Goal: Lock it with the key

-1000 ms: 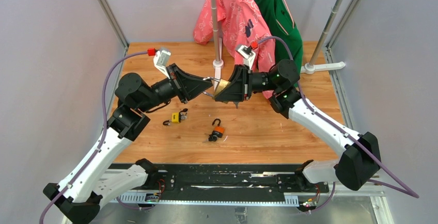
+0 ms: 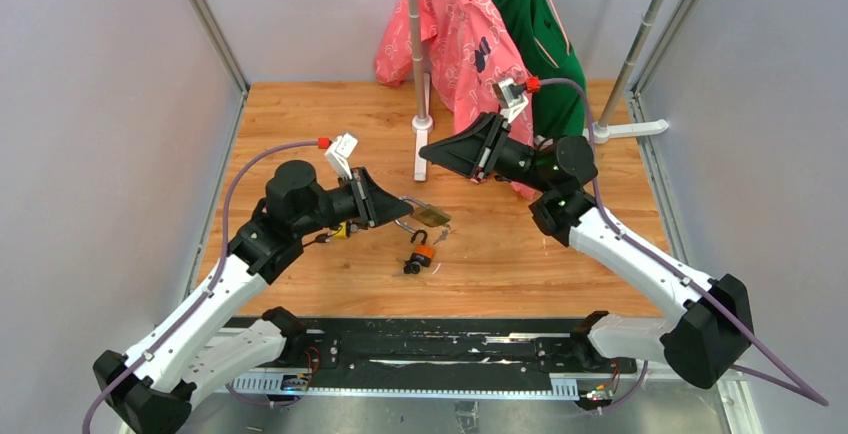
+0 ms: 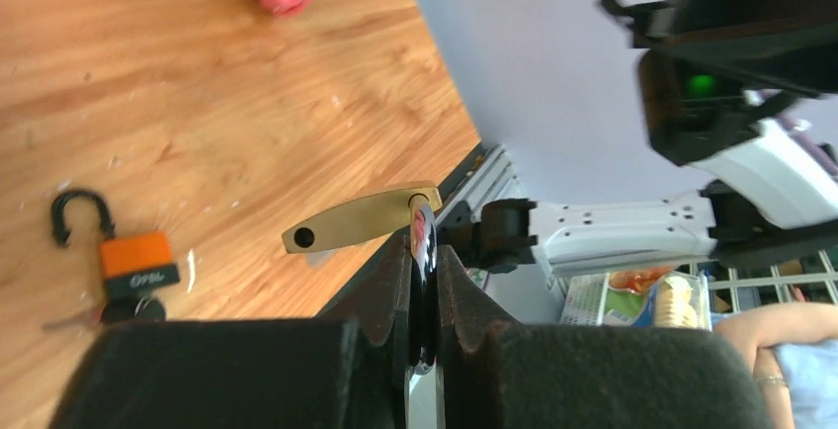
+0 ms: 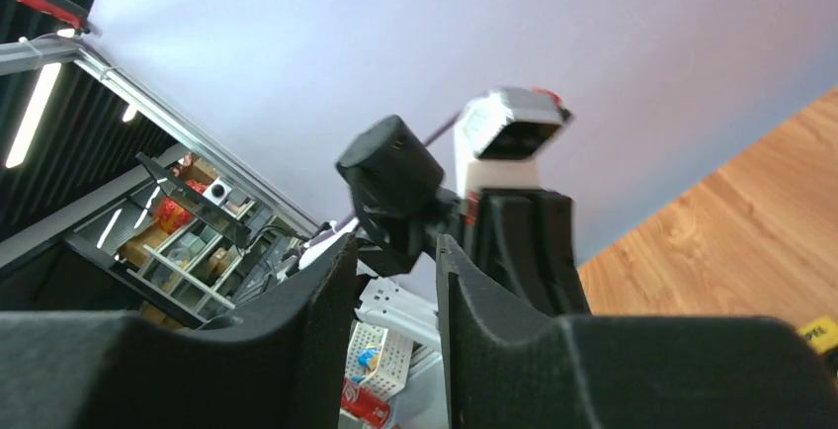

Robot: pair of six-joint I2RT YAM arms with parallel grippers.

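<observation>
A brass padlock (image 2: 430, 215) with a silver shackle is in my left gripper (image 2: 400, 210), which is shut on it. In the left wrist view its brass body (image 3: 351, 220) sticks up from the fingertips, with the shackle between them. In the top view a small metal piece, possibly the key, hangs by the brass body. My right gripper (image 2: 428, 152) is above and behind the padlock, apart from it; in the right wrist view its fingertips (image 4: 343, 256) are apart with nothing visible between them.
An orange-and-black padlock (image 2: 420, 254) lies on the wooden table (image 2: 530, 274); a yellow padlock (image 2: 343, 230) is partly behind my left gripper. Pink (image 2: 455, 34) and green (image 2: 525, 14) garments hang on stands at the back.
My left gripper has moved down toward the front with the brass padlock. My right gripper has let go of it and risen toward the back right.
</observation>
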